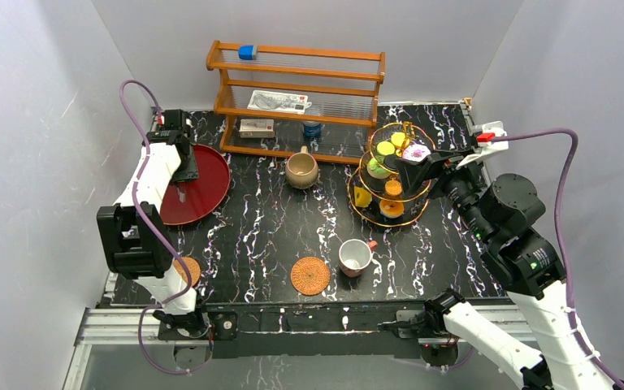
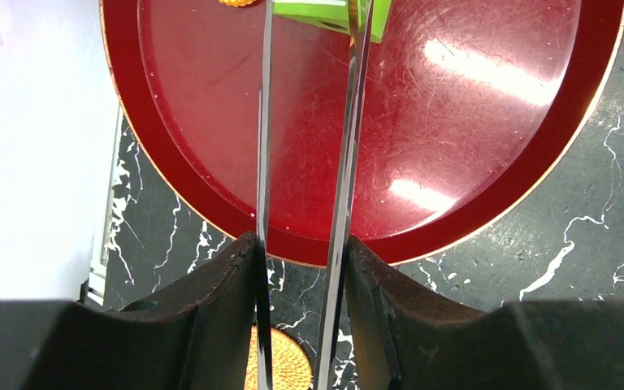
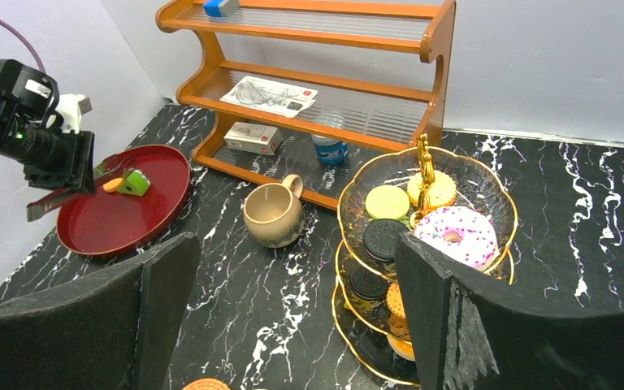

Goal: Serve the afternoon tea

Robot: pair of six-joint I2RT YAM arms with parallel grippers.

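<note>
My left gripper holds metal tongs over the red plate point(image 1: 211, 187), their long arms close together, reaching toward a green piece point(image 2: 309, 11) with an orange biscuit point(image 2: 240, 2) beside it; whether they hold the piece is unclear. My right gripper stands open, facing the gold three-tier stand point(image 1: 390, 219), which carries a donut point(image 3: 463, 236), macarons and cookies. A tan mug point(image 1: 301, 169) and a white cup point(image 1: 355, 255) stand on the marble table.
A wooden rack point(image 1: 292, 146) with boxes and a jar stands at the back. Two woven coasters, one at front centre point(image 1: 310, 275), lie on the table. The middle-front holds a woven coaster and the white cup.
</note>
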